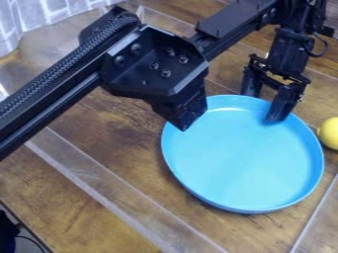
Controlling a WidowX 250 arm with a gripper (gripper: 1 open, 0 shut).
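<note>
A black robot arm crosses the view from the lower left to the top right. Its gripper (pixel 275 99) hangs at the upper right, over the back rim of a round blue plate (pixel 240 168), with dark fingers reaching down to the plate. They are open and hold nothing.
A yellow round object (pixel 329 144), partly cut off, sits right of the plate. The wooden surface (pixel 93 198) is clear to the left and front. A pale cloth or mat lies at the top left, and dark cables at the bottom left corner.
</note>
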